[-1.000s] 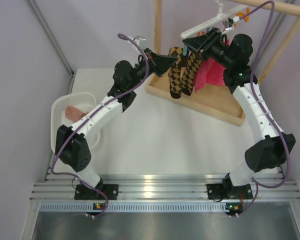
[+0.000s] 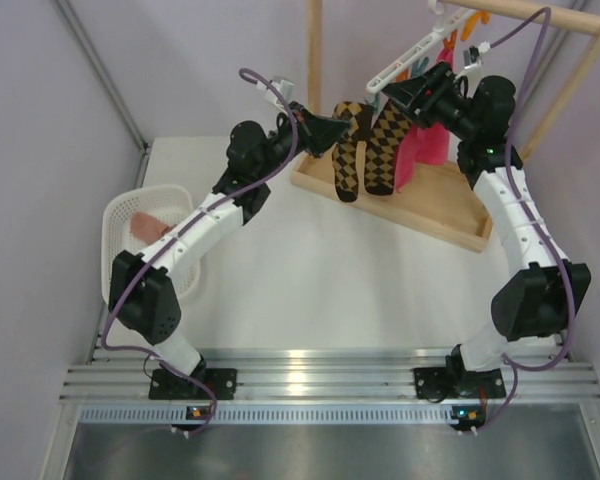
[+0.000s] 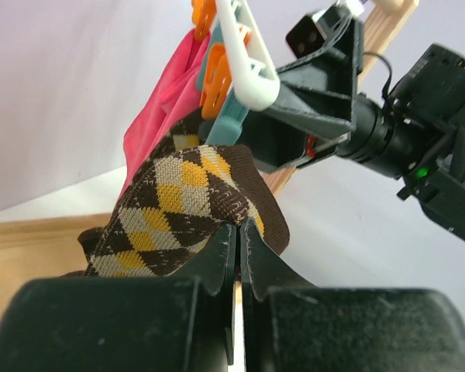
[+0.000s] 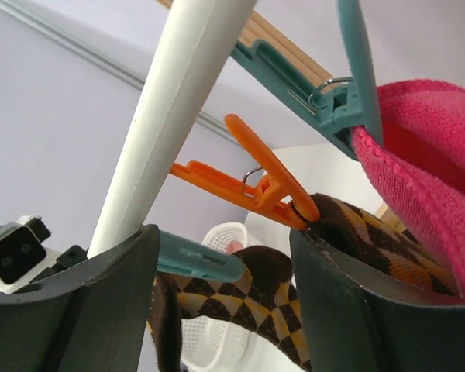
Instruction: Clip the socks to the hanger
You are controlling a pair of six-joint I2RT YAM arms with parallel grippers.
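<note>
My left gripper (image 2: 347,122) is shut on the gathered cuff of a brown, yellow and white checkered sock (image 3: 163,213), which hangs from its tips near the hanger's end. A second checkered sock (image 4: 380,236) hangs from an orange clip (image 4: 252,190). The white hanger (image 2: 420,48) slants above both socks. At its near end is a teal clip (image 4: 198,257), seen between the fingers of my right gripper, which stands open. Checkered cloth shows right below that clip; whether the clip bites it cannot be told. Pink socks (image 2: 423,148) hang farther along, one in another teal clip (image 4: 325,97).
A wooden frame (image 2: 315,60) carries the hanger over a wooden base (image 2: 430,215). On the left, a white basket (image 2: 115,235) holds a brownish-pink cloth (image 2: 148,227). The table's middle and front are clear.
The hanger's near end has swung slightly down and right, my right gripper shifting with it. The two checkered socks now hang farther apart. The left arm has barely moved.
</note>
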